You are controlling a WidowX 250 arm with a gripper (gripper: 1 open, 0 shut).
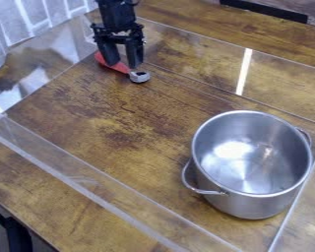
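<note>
My black gripper [118, 49] is at the top left of the camera view, low over a red object [110, 62] that lies on the wooden surface with a small metallic piece [139, 77] at its right end. The gripper's fingers partly cover the red object, and whether they are open or shut on it is too small and dark to tell.
A large steel pot [248, 159] with wire handles stands at the lower right. The middle of the wooden table [134, 148] is clear. Clear panels or strips run along the left, bottom and right edges.
</note>
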